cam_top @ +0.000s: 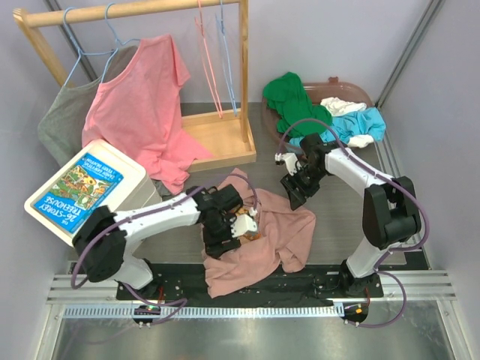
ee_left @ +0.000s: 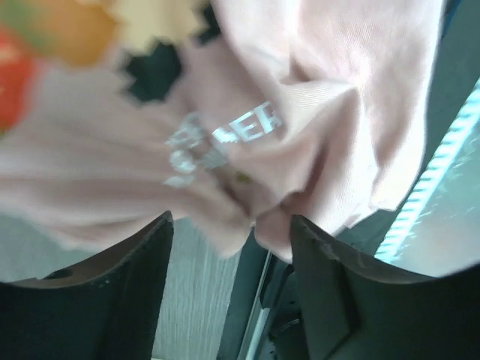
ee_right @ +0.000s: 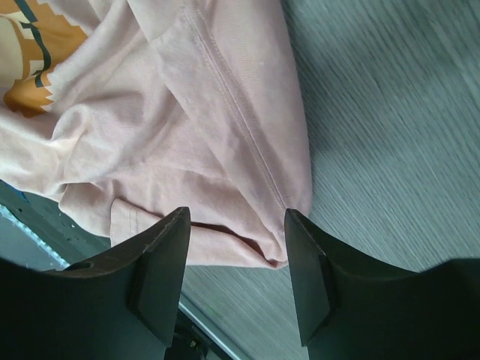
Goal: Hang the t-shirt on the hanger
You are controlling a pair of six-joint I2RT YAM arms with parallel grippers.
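The dusty-pink t-shirt (cam_top: 262,255) with an orange print lies crumpled on the floor at the front centre. My left gripper (cam_top: 221,244) is low on its left part; in the left wrist view its fingers (ee_left: 135,277) are parted over the blurred cloth. My right gripper (cam_top: 292,191) hangs over the shirt's upper right; in the right wrist view its fingers (ee_right: 150,285) stand apart above a seamed fold (ee_right: 240,142). Empty pink and blue hangers (cam_top: 223,45) hang on the wooden rack (cam_top: 127,10).
A pink shirt (cam_top: 135,105) and a grey one hang on the rack's left. A lidded box (cam_top: 120,210) stands at left, a tub of clothes (cam_top: 300,105) at back right. Bare floor (cam_top: 345,232) shows to the right.
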